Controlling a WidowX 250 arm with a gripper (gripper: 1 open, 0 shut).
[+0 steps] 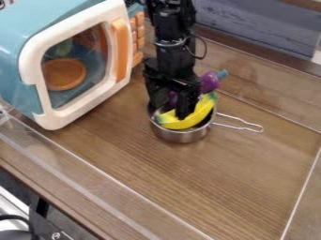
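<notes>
A steel pot (183,133) with a wire handle stands on the wooden counter. In it lie a yellow banana (193,116) and a purple eggplant (208,82), whose upper end rises behind the banana. My black gripper (174,105) is over the pot, open, one of its fingers reaching down over the middle of the banana. Whether the fingers touch the food is hard to tell, as the dark parts overlap.
A toy microwave (51,47) in light blue and white stands at the left, with an orange plate inside. The counter (238,178) is clear at the front and right.
</notes>
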